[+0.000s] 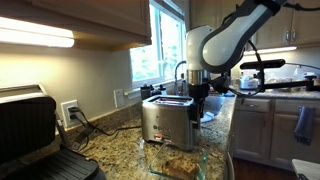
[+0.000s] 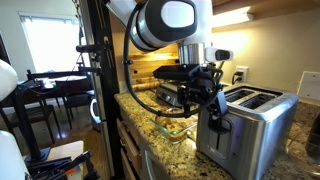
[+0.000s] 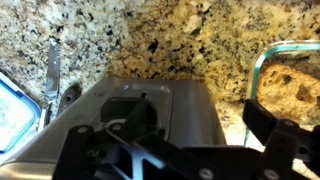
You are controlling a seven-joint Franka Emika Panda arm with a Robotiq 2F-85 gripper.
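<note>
A silver toaster (image 1: pixel 163 122) stands on the granite counter with its slots facing up. My gripper is down at the toaster's end. In the wrist view its dark fingers are spread wide, one over the toaster top (image 3: pixel 100 112) and the other by the glass dish (image 3: pixel 250 91). Between them show only the toaster's side and bare counter, with nothing held. Exterior view 2 shows the gripper (image 2: pixel 214 117) close against the toaster (image 2: pixel 262 125); whether it touches is unclear. Bread pieces (image 1: pixel 182 166) lie in the clear dish.
A knife (image 3: pixel 52 68) lies on the counter behind the toaster, near a blue-edged container (image 3: pixel 14 112). A black appliance (image 1: pixel 50 160) stands at the near left, and a wall outlet (image 1: pixel 71 112) with a cord is behind. Speckled counter (image 3: pixel 150 45) stretches beyond the toaster.
</note>
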